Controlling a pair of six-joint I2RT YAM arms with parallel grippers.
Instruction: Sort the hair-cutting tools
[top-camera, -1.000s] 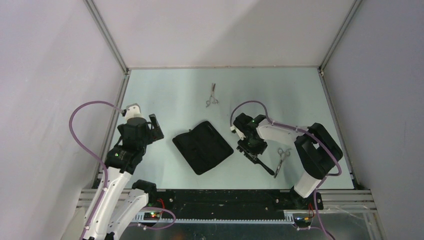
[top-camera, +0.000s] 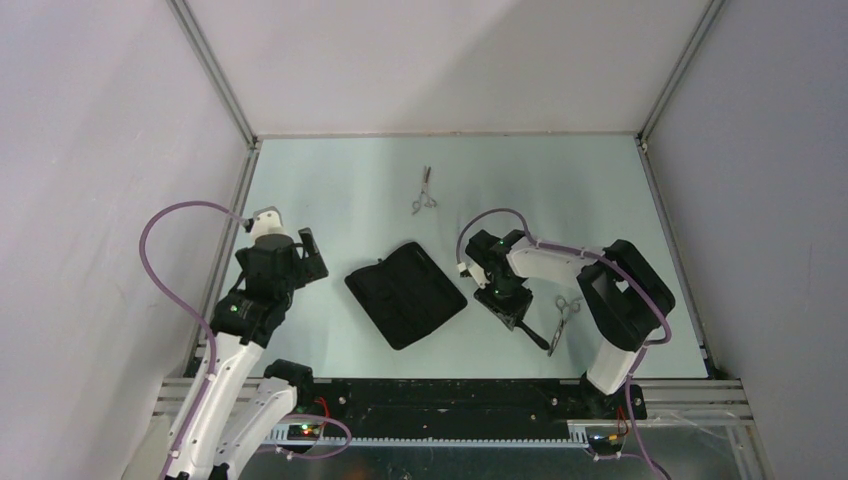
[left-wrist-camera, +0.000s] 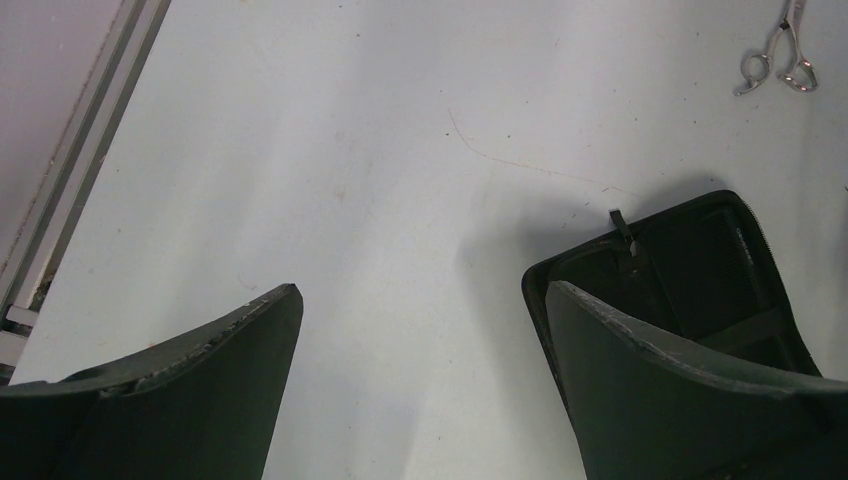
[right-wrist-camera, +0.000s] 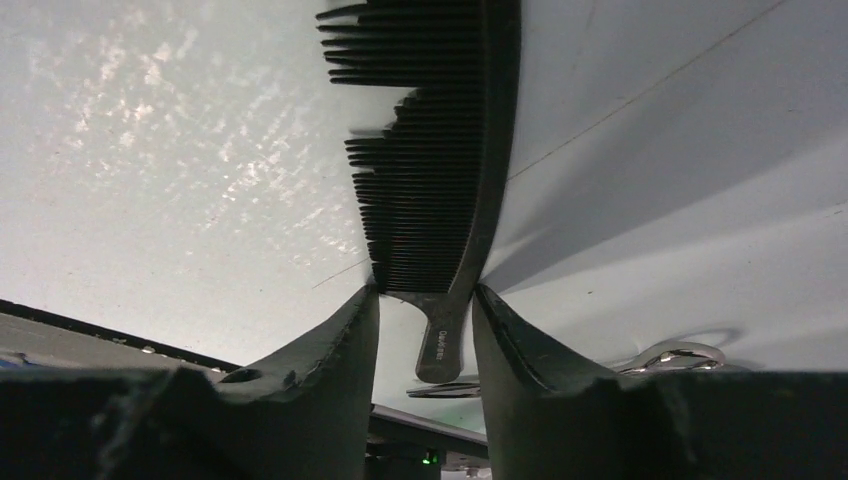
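A black comb (right-wrist-camera: 480, 180) lies on the table under my right gripper, whose fingertips sit either side of its narrow neck near the handle; whether they grip it I cannot tell. Silver scissors (top-camera: 562, 322) lie just right of the comb's handle. A second pair of scissors (top-camera: 424, 192) lies at the back middle. The open black case (top-camera: 405, 294) lies in the middle of the table. My left gripper stands open above the left side, nothing between its fingers.
The table (top-camera: 330, 200) is clear at the back left and back right. Walls and metal rails (top-camera: 656, 200) bound it at the sides and back.
My right arm has shifted slightly over the comb, its elbow moving a little. The left arm, case and both scissors are unmoved.
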